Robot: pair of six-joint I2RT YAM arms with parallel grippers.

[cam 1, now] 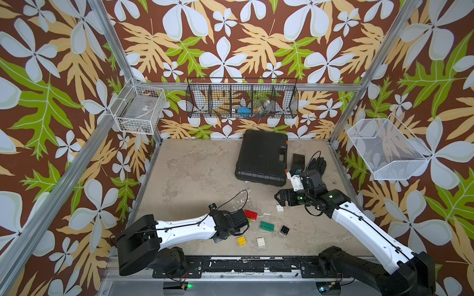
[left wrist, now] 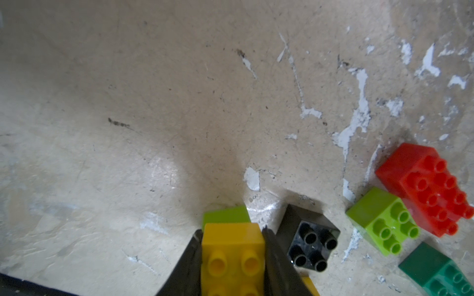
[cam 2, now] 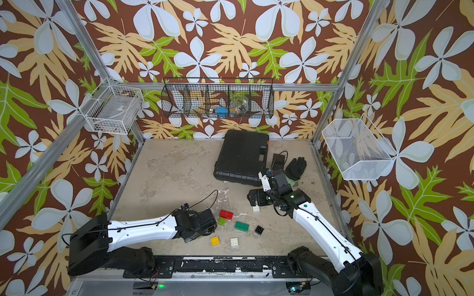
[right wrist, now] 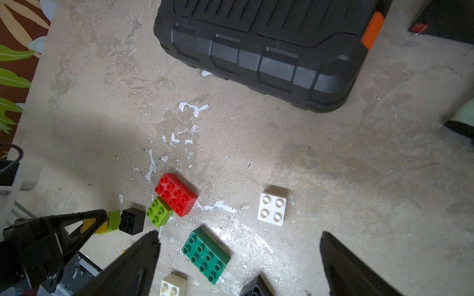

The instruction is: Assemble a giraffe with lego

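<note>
My left gripper has a finger close along each side of a yellow brick (left wrist: 233,235); whether they grip it is unclear. A lime-green piece (left wrist: 227,214) shows just beyond the yellow one, low over the floor. To its right stands a black brick (left wrist: 308,239), then another lime-green brick (left wrist: 382,220) touching a red brick (left wrist: 425,187). A teal brick (left wrist: 437,271) is at the lower right edge. My right gripper is open and empty above the floor, with a white brick (right wrist: 272,208) in view beyond its fingers.
A large black case (cam 1: 261,157) lies at the back, with a black glove (cam 1: 317,165) to its right. Near the front edge are another yellow brick (cam 1: 241,240), a white brick (cam 1: 260,241) and a black brick (cam 1: 284,230). The left floor is clear.
</note>
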